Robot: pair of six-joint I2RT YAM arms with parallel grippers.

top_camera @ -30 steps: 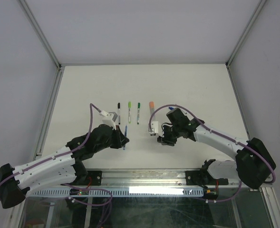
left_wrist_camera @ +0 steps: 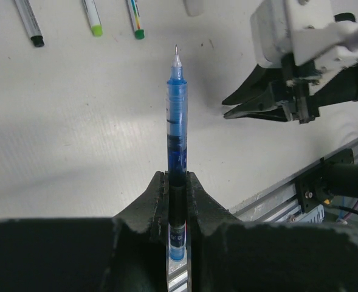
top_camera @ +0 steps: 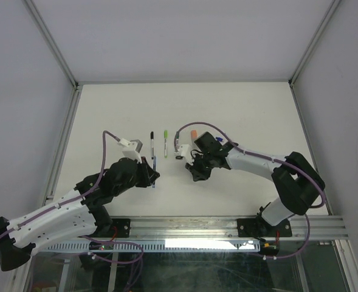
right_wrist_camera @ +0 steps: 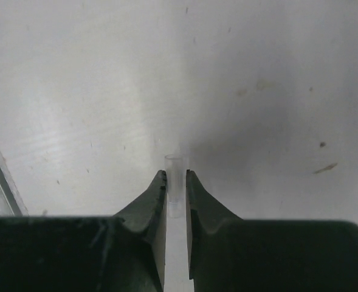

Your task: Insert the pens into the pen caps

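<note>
My left gripper is shut on a blue pen (left_wrist_camera: 177, 115), which stands out with its fine tip away from the fingers; in the top view it is left of centre. My right gripper is shut on a small translucent cap (right_wrist_camera: 175, 173). In the left wrist view the right gripper sits to the right of the pen, apart from it.
Several markers lie behind the grippers, among them a black one (top_camera: 152, 140) and a light green one (top_camera: 165, 143). An orange item (top_camera: 194, 134) is partly hidden by the right arm. The back of the table is clear.
My left gripper has moved a little left with the blue pen. My right gripper has shifted up and to the left in the top view.
</note>
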